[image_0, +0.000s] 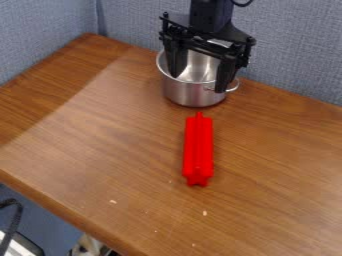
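Observation:
My black gripper (201, 58) hangs in front of the steel pot (197, 92) at the upper middle of the camera view, its fingers apart and hiding part of the pot's opening. The gripper is open, with nothing seen held. The pot has a wire handle on its right side. A long red object (198, 150) lies on the wooden table (94, 140) below the pot, lengthwise toward the front, apart from the gripper.
Grey padded walls (294, 60) stand behind and to the left. The table is clear to the left and right of the red object. Cables show beyond its front left edge.

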